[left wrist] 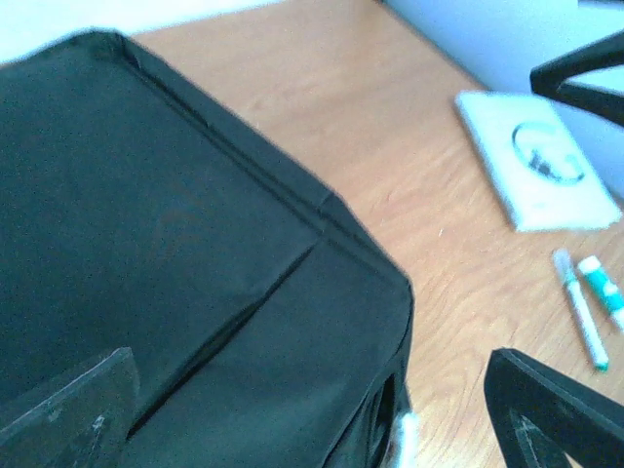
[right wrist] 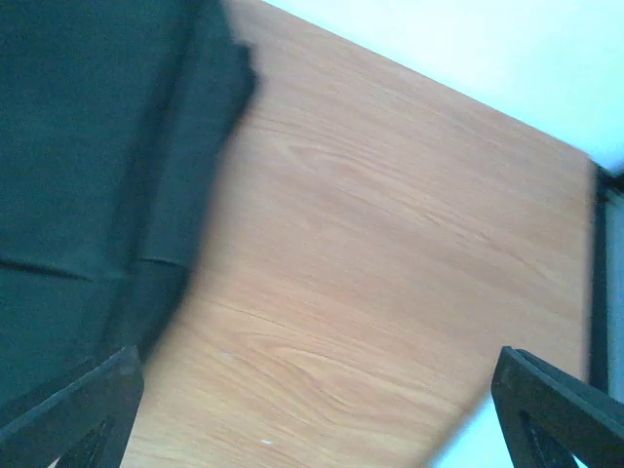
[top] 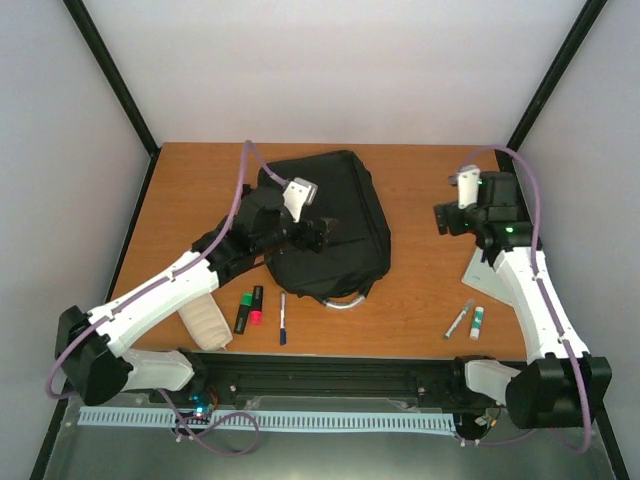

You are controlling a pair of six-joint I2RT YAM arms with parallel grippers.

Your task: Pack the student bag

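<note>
A black bag [top: 350, 200] lies flat in the middle of the table, its handle toward the front edge. Over the bag, my left gripper [top: 321, 234] is open and empty; the bag [left wrist: 195, 224] fills much of the left wrist view. My right gripper [top: 440, 219] is open above bare wood on the right. A pale notebook [top: 486, 281] is partly covered by the right arm, and its dark drawing shows on the notebook [left wrist: 534, 161] in the left wrist view. At front right lie a pen [top: 459, 319] and a glue stick [top: 477, 323].
Front left of the bag are a beige pouch [top: 205, 321], partly under the left arm, a green-capped marker [top: 243, 313], a pink-capped marker [top: 256, 305] and a blue-capped pen [top: 283, 320]. Bare wood lies between bag and right wall.
</note>
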